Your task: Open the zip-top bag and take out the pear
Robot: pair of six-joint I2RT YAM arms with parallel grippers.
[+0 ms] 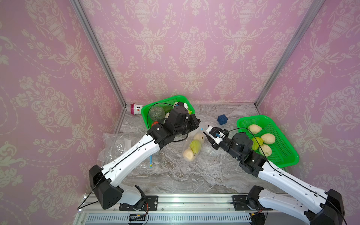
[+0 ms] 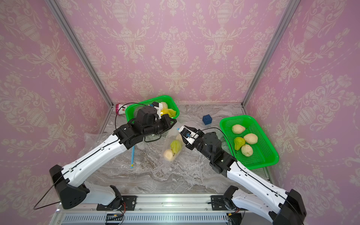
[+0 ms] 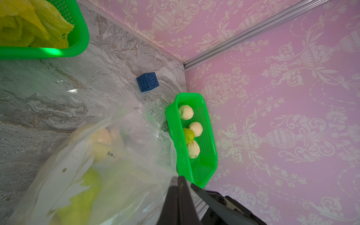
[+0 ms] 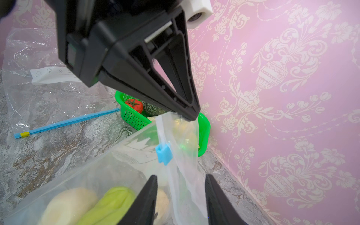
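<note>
A translucent zip top bag (image 1: 188,148) stands tilted mid-table, holding a green pear (image 2: 175,147) and pale round fruits (image 4: 68,208). Its top corner is pinched at the tips of my left gripper, which is shut. The light blue zip slider (image 4: 163,153) sits just below that corner. My right gripper faces the bag's top edge and slider from close by, its fingers apart on either side of the zip strip, below the slider.
Green baskets of produce stand at back left (image 2: 133,112) and right (image 2: 258,157). A blue cube (image 1: 222,119) sits at the back. An empty bag with blue strip (image 4: 67,120) lies at the left. The front middle is clear.
</note>
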